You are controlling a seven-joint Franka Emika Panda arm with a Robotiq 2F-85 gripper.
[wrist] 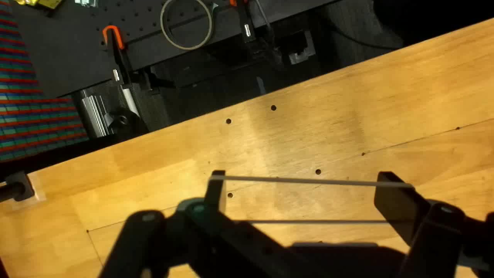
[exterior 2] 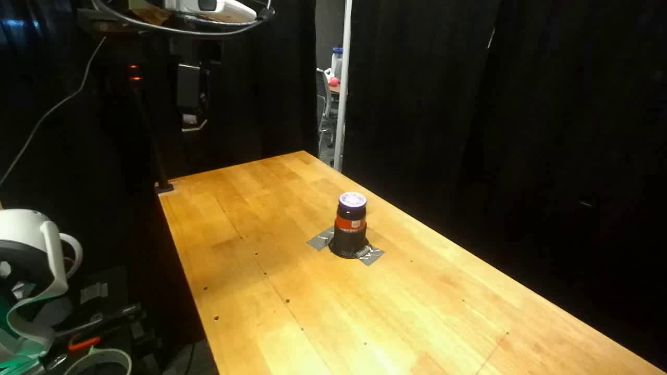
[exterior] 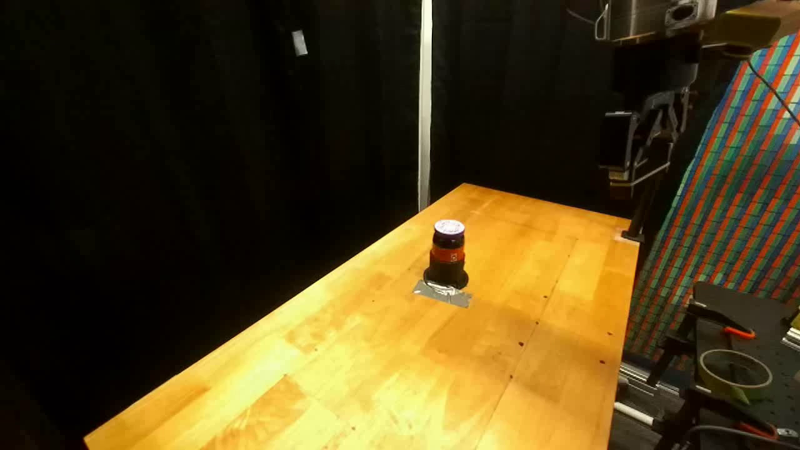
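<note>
A dark jar (exterior: 449, 240) with a white-topped lid and an orange-red label stands upright in a black round holder (exterior: 444, 274) on the wooden table. Grey tape (exterior 2: 322, 238) lies by the holder's base. In the wrist view, my gripper stands open above the table, its black fingers (wrist: 399, 204) wide apart. A thin pale band (wrist: 305, 180) stretches across the gap from finger to finger, with a second strand lower down. Otherwise only bare wood shows between them. The jar is outside the wrist view; I can make out the gripper in the exterior views.
The wooden table (exterior: 360, 360) is otherwise clear, with several small dark holes. Beyond one long edge is a black bench (wrist: 65, 51) with orange-tipped clamps (wrist: 113, 39) and a tape roll (wrist: 186, 46). A black post foot (wrist: 19, 186) stands at a table corner.
</note>
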